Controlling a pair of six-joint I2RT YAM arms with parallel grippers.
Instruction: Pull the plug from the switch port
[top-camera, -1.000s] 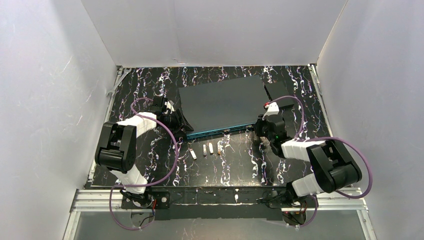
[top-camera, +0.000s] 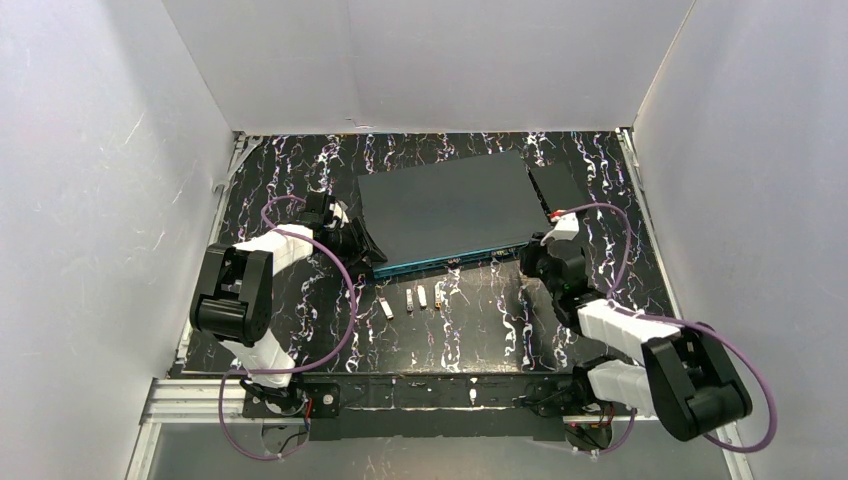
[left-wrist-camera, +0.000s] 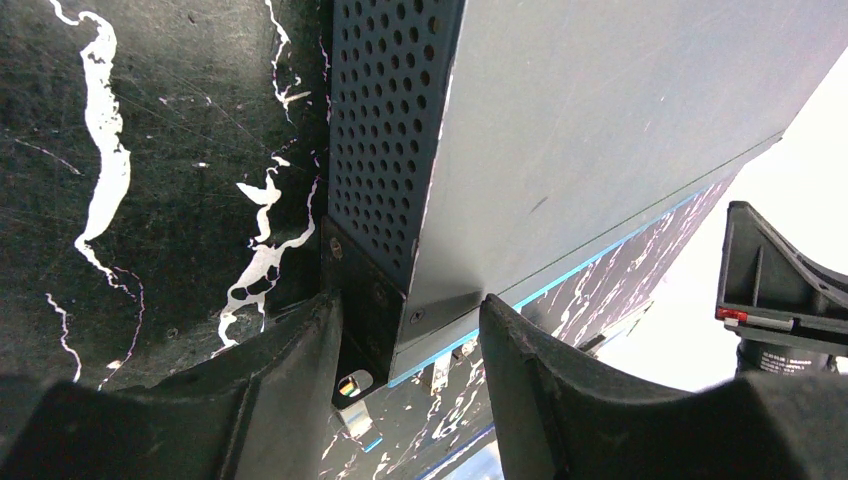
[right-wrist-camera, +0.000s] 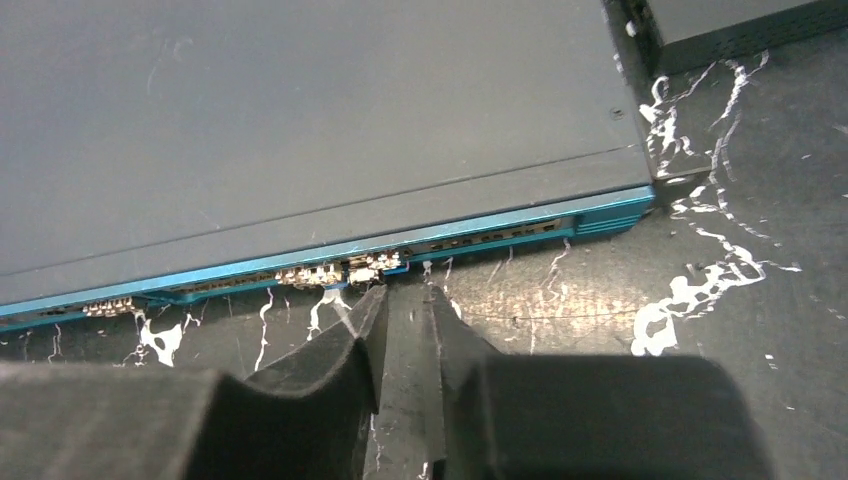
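Observation:
The network switch (top-camera: 450, 205), a dark flat box with a blue front edge, lies slightly turned on the black marbled table. Metal plugs (right-wrist-camera: 365, 268) sit in its front ports in the right wrist view, one showing a small blue tab. Just in front of these plugs, my right gripper stands part open with a narrow gap, nothing visible between its fingers. At the switch's front left corner is my left gripper, its fingers apart on either side of that corner. Whether they touch the casing is hard to tell.
Several small loose modules (top-camera: 422, 297) lie on the table before the switch. A smaller dark box (top-camera: 560, 187) stands behind its right end. Purple cables (top-camera: 352, 318) run along both arms. Bare table lies at the front right.
My right arm has shifted to the right along the switch's front, its wrist and cable moving with it. The left arm, the switch and the loose modules look unmoved.

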